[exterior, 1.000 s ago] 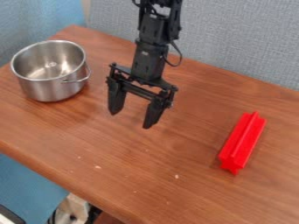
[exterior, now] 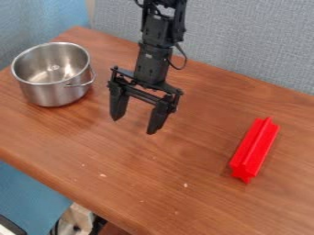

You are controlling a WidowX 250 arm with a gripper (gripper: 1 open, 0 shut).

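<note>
My black gripper (exterior: 136, 116) hangs over the middle of the wooden table, its two fingers spread apart and open with nothing between them. A steel pot (exterior: 51, 75) with a thin handle stands to its left. A long red object (exterior: 254, 147) lies at the right side of the table, apart from the gripper.
The table (exterior: 147, 174) is bare in the front and middle. A grey padded wall (exterior: 258, 37) runs behind it. At the lower left the table's edge drops to a blue surface with some clutter beside it.
My gripper has shifted very slightly to the left over the last second. The pot and the red object are unmoved.
</note>
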